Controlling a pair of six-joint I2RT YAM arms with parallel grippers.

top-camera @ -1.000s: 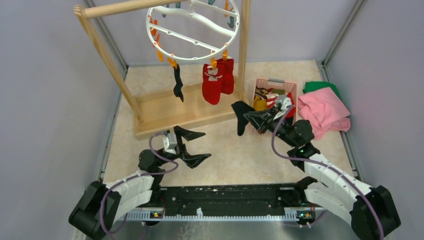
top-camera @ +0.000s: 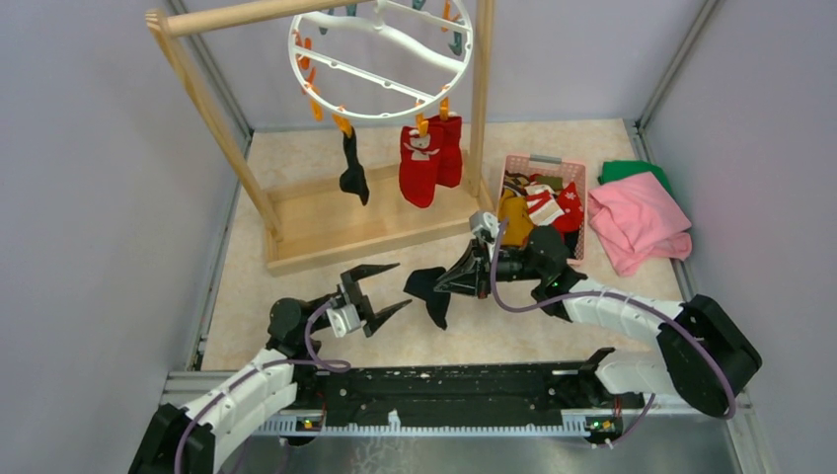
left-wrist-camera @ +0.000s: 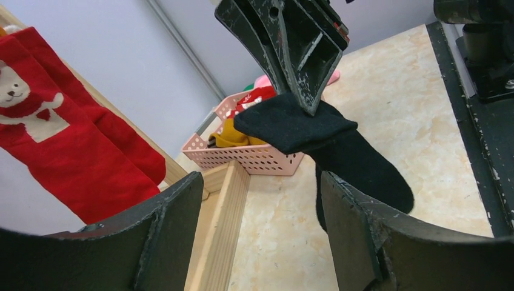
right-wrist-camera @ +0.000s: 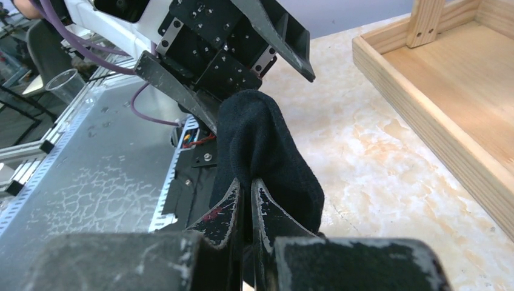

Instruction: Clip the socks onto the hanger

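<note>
Pinched in my right gripper is a black sock (top-camera: 428, 291), its loose part drooping over the table. My left gripper (top-camera: 403, 283) stands open just left of the sock, fingers spread, nothing between them. In the left wrist view the sock (left-wrist-camera: 339, 142) hangs beyond the left fingertips (left-wrist-camera: 330, 185). A round white hanger (top-camera: 380, 61) with orange and grey clips hangs from the wooden frame. One black sock (top-camera: 352, 170) and a pair of red socks (top-camera: 418, 168) with a white bear hang from its near rim.
A pink basket (top-camera: 583, 212) of mixed socks stands behind the right arm. Beside it lie a pink cloth (top-camera: 637, 219) and a green one (top-camera: 632, 171). The wooden frame's base (top-camera: 375, 251) edges the table area behind both grippers.
My right gripper has carried the black sock left and toward the front, away from the basket. The left gripper has shifted slightly and turned. The hanging black sock has swung a little.
</note>
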